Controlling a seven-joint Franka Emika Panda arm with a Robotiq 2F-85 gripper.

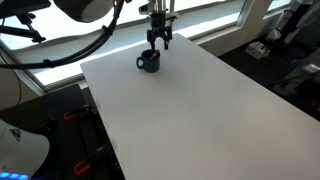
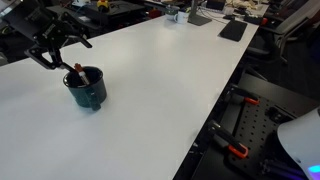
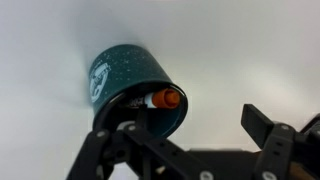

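Note:
A dark teal speckled mug (image 2: 86, 92) stands upright on the white table. Its handle faces the camera in exterior view 2. Inside it leans a white marker with an orange cap (image 3: 166, 98), the cap end near the mug's rim. My gripper (image 2: 75, 56) is open right at the mug's mouth, with one finger close to the rim and the other out to the side. In the wrist view the open gripper has the marker nearer its left finger; whether that finger touches the mug cannot be told. The marker's lower part is hidden in the mug.
The white table (image 1: 200, 110) is bare across its middle and near side. Several small items, among them a dark flat pad (image 2: 232, 31), lie at the far end in exterior view 2. A black chair (image 2: 275, 55) stands beyond the table's edge.

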